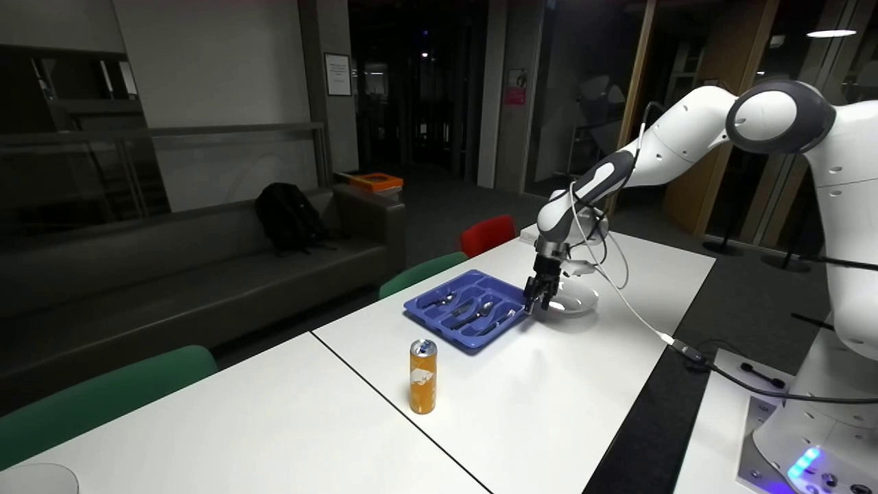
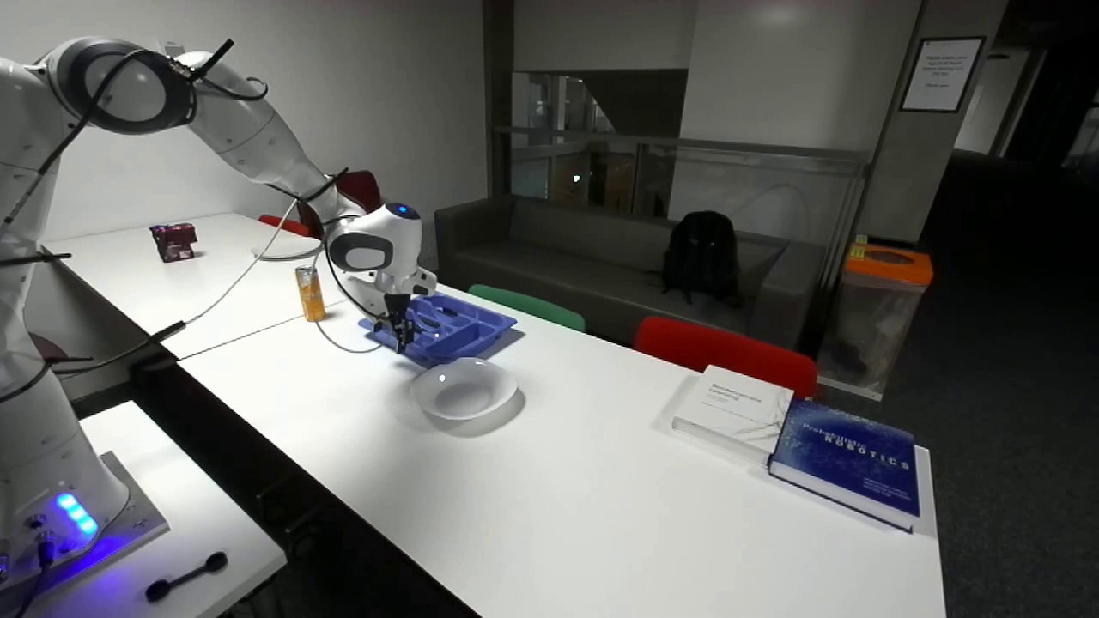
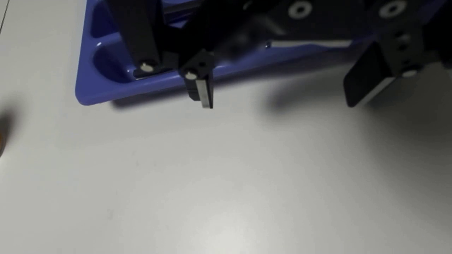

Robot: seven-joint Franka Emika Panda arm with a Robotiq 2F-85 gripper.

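Note:
My gripper is open, its fingers (image 3: 204,91) wide apart with only bare white table showing between them. In the wrist view the near edge of the blue cutlery tray (image 3: 127,91) runs behind the fingers. The first exterior view shows the gripper (image 1: 539,295) low, by the right edge of the tray (image 1: 436,328) and next to the white bowl (image 1: 573,300). Several spoons (image 1: 485,309) and other cutlery lie in the compartments. From the other side, the bowl (image 2: 464,391) appears empty, in front of the tray (image 2: 492,328). Whether the gripper touches tray or bowl, I cannot tell.
An orange can (image 1: 423,379) stands upright on the table, left of the tray. Two books, one white (image 2: 731,402) and one blue (image 2: 845,458), lie at the far end. Much of the table between bowl and books is clear.

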